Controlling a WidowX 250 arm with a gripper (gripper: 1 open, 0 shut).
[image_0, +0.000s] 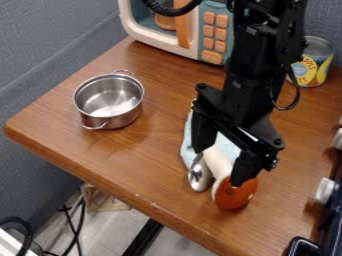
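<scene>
The black gripper (234, 140) hangs over a light blue cloth (190, 152) near the right middle of the wooden table. Just below it lie a metal spoon (199, 175), a white object (218, 160) and an orange-red rounded object (234, 195) with a white part. The gripper covers much of these, and its fingertips are hard to make out, so I cannot tell whether it is open, shut or holding something.
A steel pot (110, 98) stands at the left. A toy microwave (174, 28) is at the back, a can (313, 62) at the back right, and a dark appliance with white knobs (325, 192) along the right edge. The left front of the table is clear.
</scene>
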